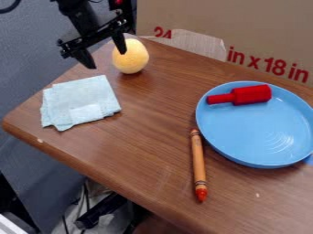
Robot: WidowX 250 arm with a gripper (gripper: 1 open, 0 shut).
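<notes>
My black gripper [104, 47] hangs at the top left with its fingers apart, above and left of a pale yellow ball [131, 58] at the table's back. A folded light-blue cloth [79, 103] lies on the left of the wooden table [134, 155]. A blue plate [254, 136] on the right holds a red cylindrical object with a handle [246, 95]. An orange crayon [199, 166] lies left of the plate.
A cardboard box [232, 32] stands along the back edge. The table's middle is clear. Its left edge drops to the floor with dark equipment below.
</notes>
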